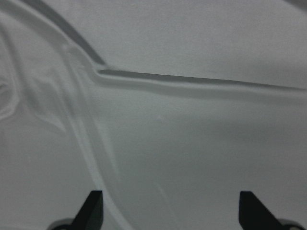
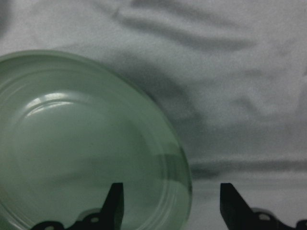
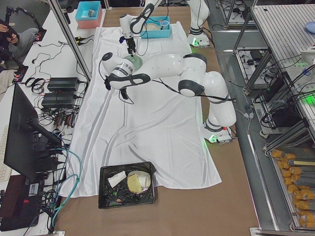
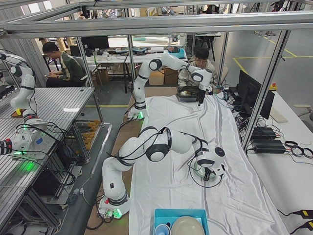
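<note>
A pale green plate point(image 2: 72, 139) lies on the white cloth, partly hidden behind arms in both camera views. My right gripper is open over the plate's rim, one finger above the plate, the other above cloth. My left gripper stands open above bare, creased cloth, nothing between its fingers; in the camera left view it hangs nearer that camera than the plate.
A black tray point(image 3: 106, 196) with a cream container and other items lies at the near edge of the camera left view. A blue bin point(image 4: 159, 214) holding a cup and dish sits at the opposite end. Cloth between tray and left gripper is clear.
</note>
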